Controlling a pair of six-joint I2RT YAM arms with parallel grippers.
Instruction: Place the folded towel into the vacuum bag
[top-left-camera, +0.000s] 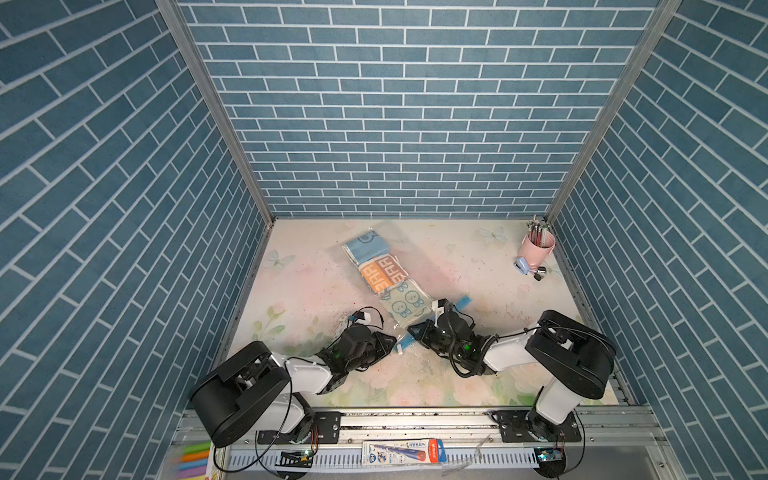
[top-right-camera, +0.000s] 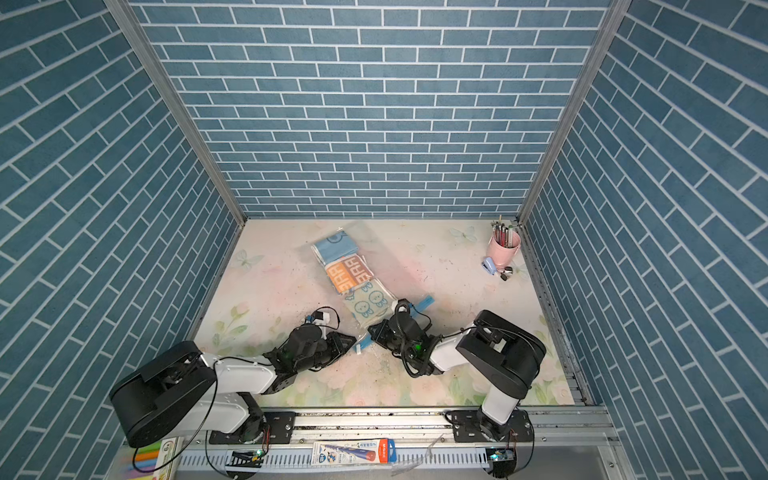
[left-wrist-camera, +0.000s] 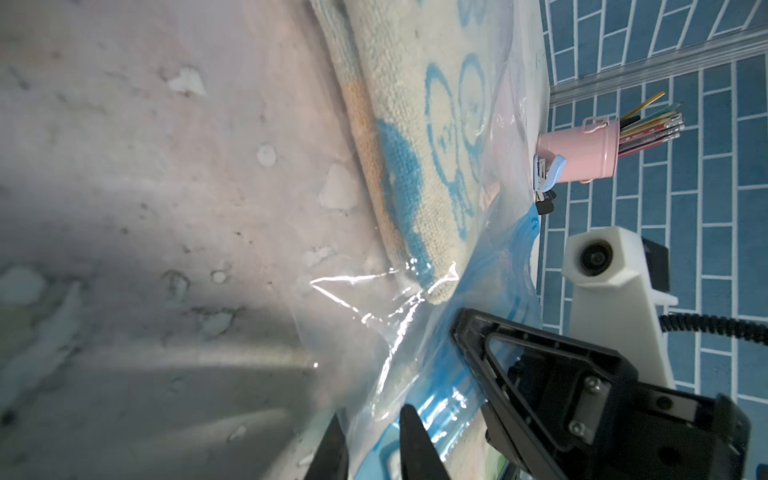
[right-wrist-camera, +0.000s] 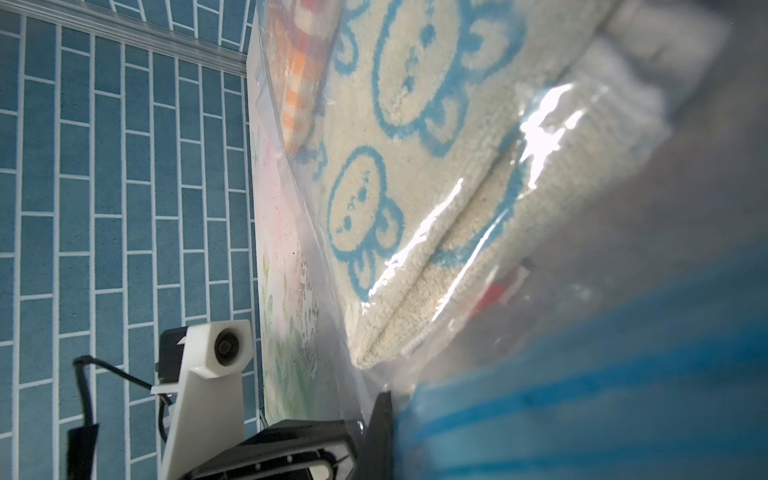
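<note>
Inside the clear vacuum bag lie blue, orange and cream folded towels in a row. The cream one, with blue bear faces, is nearest the bag's blue zip strip. My left gripper is part open at the strip's left end, its fingertips apart. A white slider on the strip appears between or just behind those fingers. Further right along the strip, my right gripper is shut. In the right wrist view its finger touches or overlaps the film; whether film is pinched cannot be seen.
A pink cup with brushes stands at the back right, with small clips before it. A boxed item lies beyond the table's front rail. The table's left side and right middle are clear.
</note>
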